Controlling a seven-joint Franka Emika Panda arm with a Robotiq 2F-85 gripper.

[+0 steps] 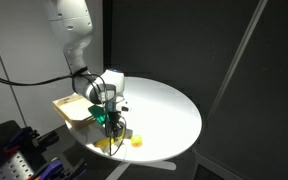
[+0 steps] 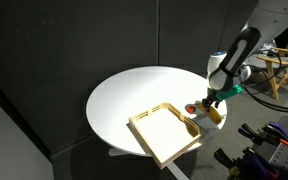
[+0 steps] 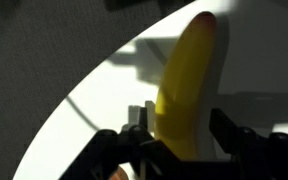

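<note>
A yellow banana lies on the white round table, running lengthwise up the wrist view. My gripper is open above its nearer end, one dark finger on each side. No contact between fingers and banana can be made out. In the first exterior view the banana shows low by the table's near edge, partly behind the gripper. From the other side, the second exterior view has the banana just beside the gripper.
Close by on the table sits a small round yellow-orange object. A shallow light-brown box stands on the table near its edge. The far part of the white table is clear. Dark floor lies beyond the edge.
</note>
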